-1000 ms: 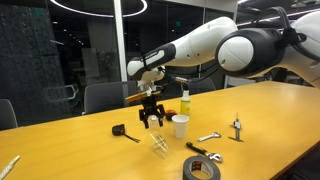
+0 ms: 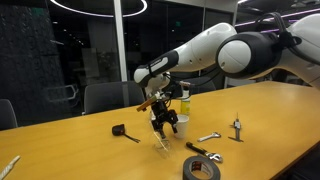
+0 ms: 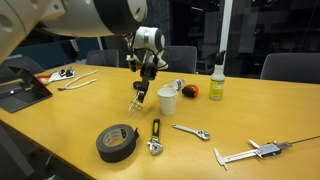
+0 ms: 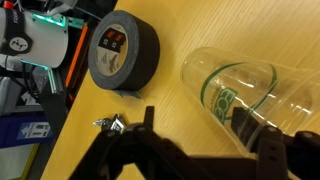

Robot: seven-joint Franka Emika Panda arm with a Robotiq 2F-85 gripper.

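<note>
A clear plastic cup with a green logo (image 4: 224, 102) lies slantwise in the wrist view, its near end beside the right finger (image 4: 270, 154). In exterior view 1 this clear cup (image 2: 163, 143) is a faint outline below my gripper (image 2: 164, 122). My gripper is part open, pointing down, with its fingers spread apart. The left finger (image 4: 130, 122) stands clear of the cup; whether the right one is inside or beside the rim is hard to tell. In exterior view 2, the cup (image 3: 136, 105) shows under the gripper (image 3: 139, 94).
Close to the gripper stands a white cup (image 3: 167, 104). A black tape roll (image 3: 117, 146), an adjustable wrench (image 3: 155, 138), another wrench (image 3: 191, 131) and a caliper (image 3: 256, 151) lie around. A spray bottle (image 3: 217, 80) stands farther back. The table's left side (image 2: 60, 150) is mostly clear.
My gripper has moved right and lower in exterior view 1, now covering part of the white cup. The clear cup appears in about the same place.
</note>
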